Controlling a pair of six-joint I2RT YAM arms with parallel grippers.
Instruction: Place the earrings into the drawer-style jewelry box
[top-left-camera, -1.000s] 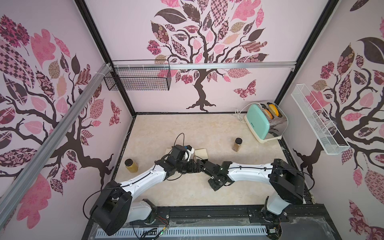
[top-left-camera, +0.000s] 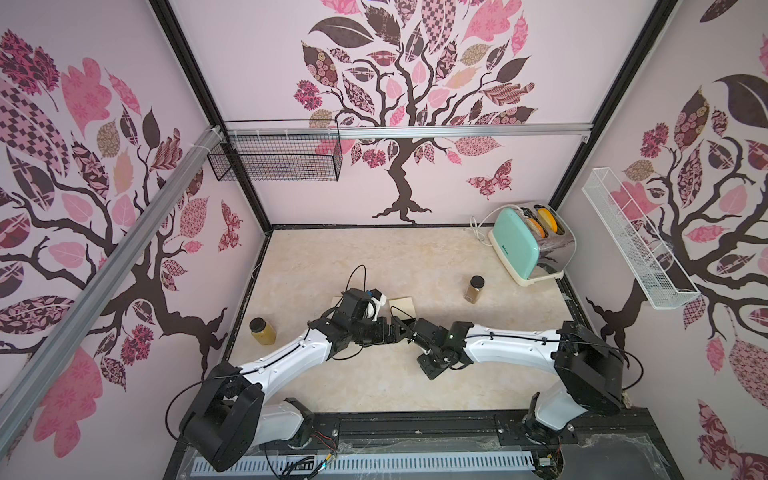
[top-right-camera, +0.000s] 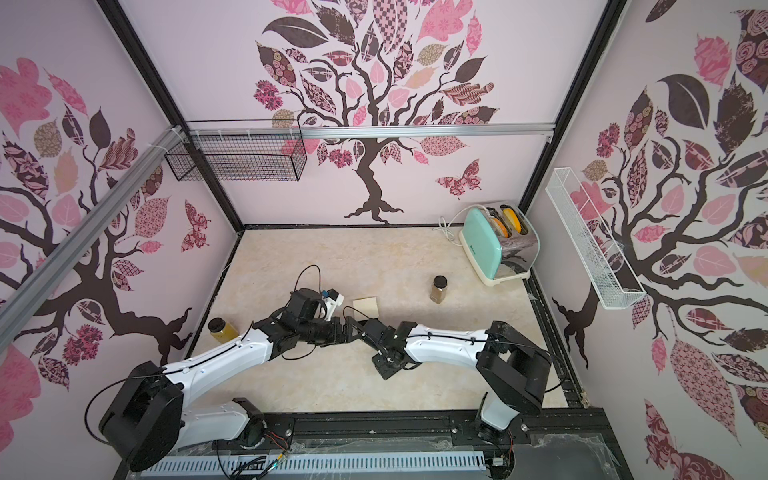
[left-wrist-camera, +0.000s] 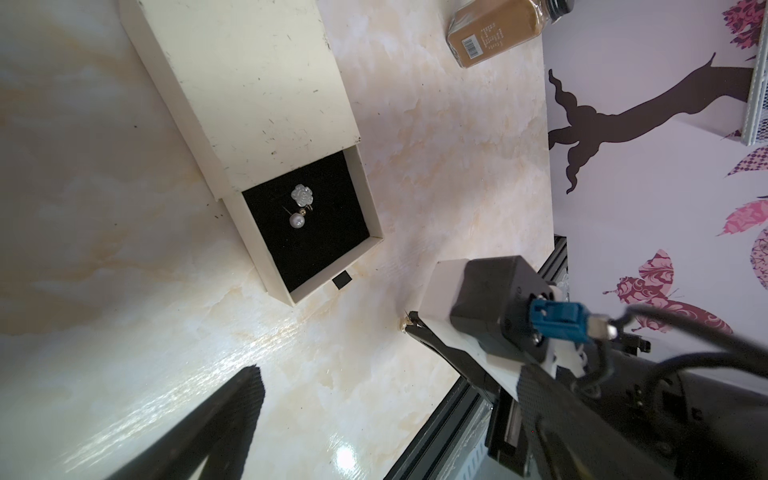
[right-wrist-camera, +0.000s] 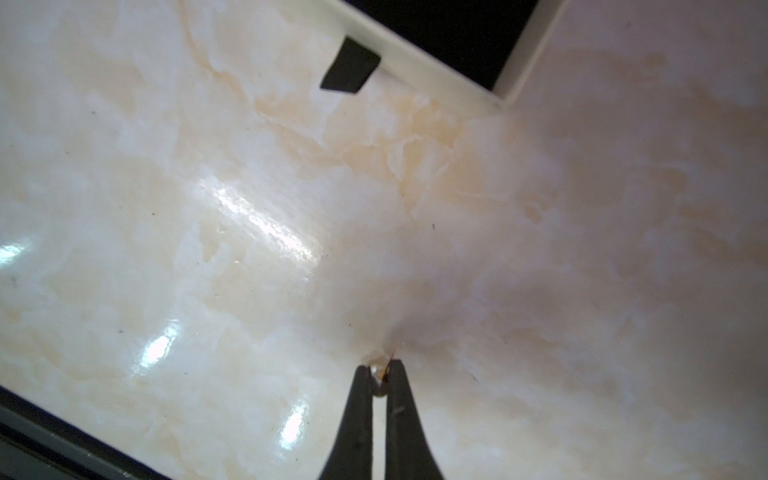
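The cream jewelry box (left-wrist-camera: 248, 80) has its drawer (left-wrist-camera: 370, 200) pulled out, its black lining holding a rose-shaped earring (left-wrist-camera: 301, 194) and a pearl earring (left-wrist-camera: 297, 220). My left gripper hovers above the box with fingers wide apart, nothing between them. My right gripper is shut over bare table near the drawer's front. A small shiny gold-and-clear bit shows right at its fingertips; whether it is held I cannot tell. In both top views the arms hide much of the box.
A spice jar (top-left-camera: 473, 291) stands right of the box, a yellow jar (top-left-camera: 262, 331) at the left edge, a toaster (top-left-camera: 518, 248) at the back right. A wire basket (top-left-camera: 274, 156) and white rack (top-left-camera: 640, 240) hang on the walls. The back left of the table is clear.
Both arms have shifted only slightly: the left wrist a little leftward, the right forearm slightly. The objects on the table have not visibly moved.
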